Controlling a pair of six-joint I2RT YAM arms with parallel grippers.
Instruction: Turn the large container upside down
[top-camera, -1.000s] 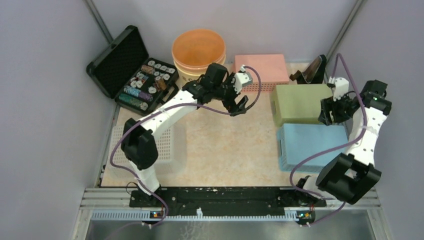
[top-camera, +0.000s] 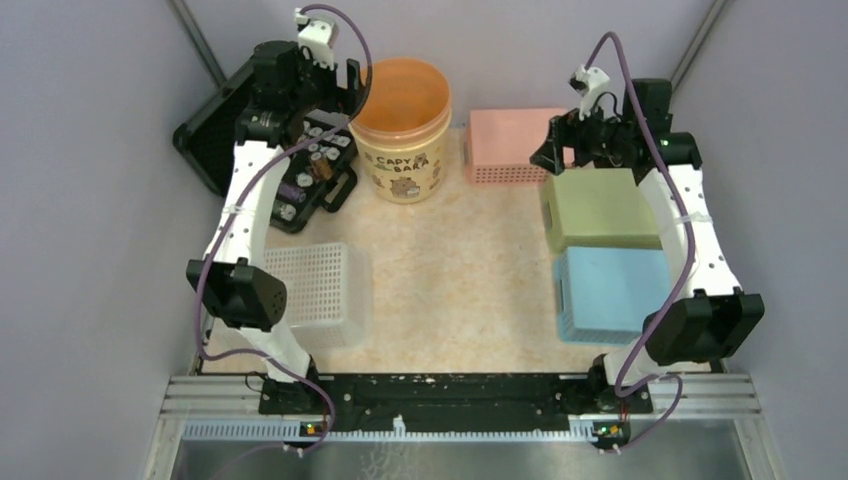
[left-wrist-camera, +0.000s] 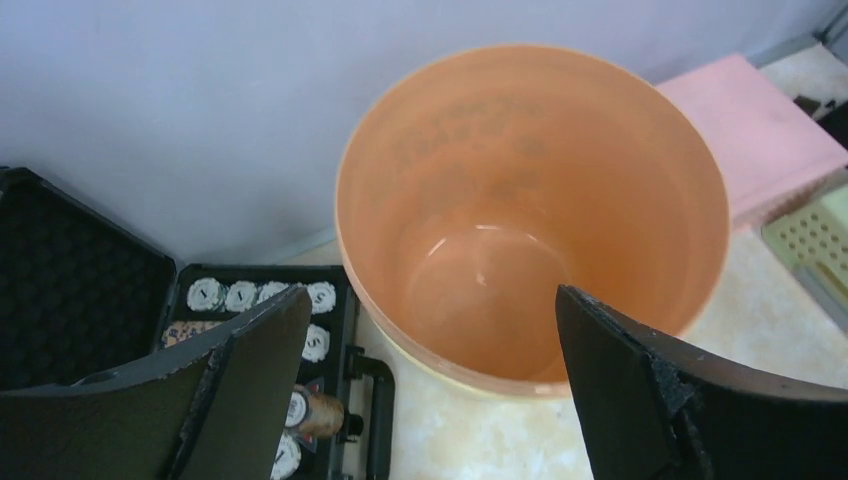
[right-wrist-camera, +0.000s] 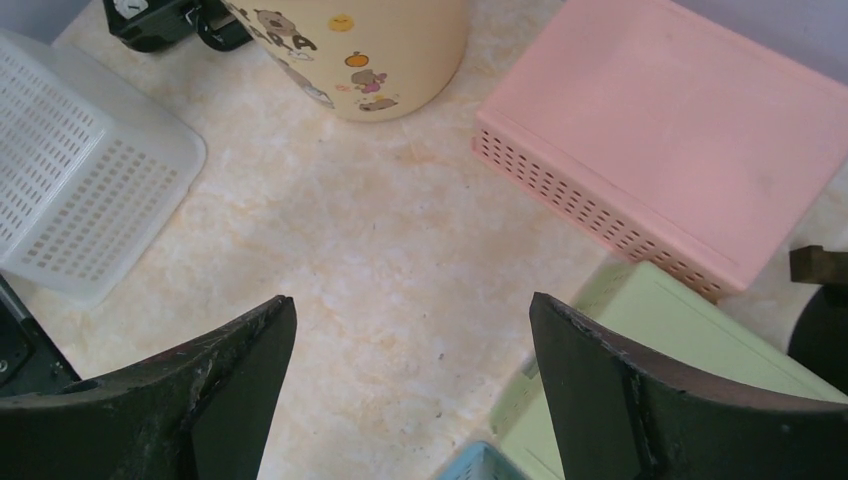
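Note:
A large round bucket (top-camera: 402, 160), cream outside with capybara pictures and orange inside, stands upright at the back of the table, mouth up. In the left wrist view the bucket (left-wrist-camera: 470, 240) shows its empty inside and floor. My left gripper (top-camera: 358, 92) is open at the bucket's left rim in the top view, nothing between its fingers; whether it touches the rim I cannot tell. Over the pink and green boxes, well right of the bucket, hangs my right gripper (top-camera: 552, 150), open and empty. Only the bucket's lower side (right-wrist-camera: 400, 60) appears in the right wrist view.
An open black case (top-camera: 315, 165) of chip stacks lies just left of the bucket. Pink (top-camera: 515, 135), green (top-camera: 605, 215) and blue (top-camera: 615, 290) boxes line the right side. A white basket (top-camera: 320, 285) sits front left. The table's middle is bare.
My left gripper has swung left and back, from in front of the bucket to its left rim. The right one has moved left and toward the back. The bucket has stayed put.

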